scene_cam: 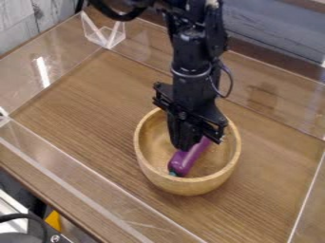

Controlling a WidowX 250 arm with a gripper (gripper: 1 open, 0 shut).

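A tan bowl (162,169) sits on the wooden table (76,123), holding a purple elongated object (187,162) that slants from lower left to upper right. The black gripper (188,127) reaches down over the bowl, its lower parts above the purple object and partly covering its upper end. Whether its fingers are open or shut, or touch the object, I cannot tell.
The table is clear left and right of the bowl. A clear plastic piece (105,28) stands at the back left. Cables and a yellow item lie off the table's lower left edge.
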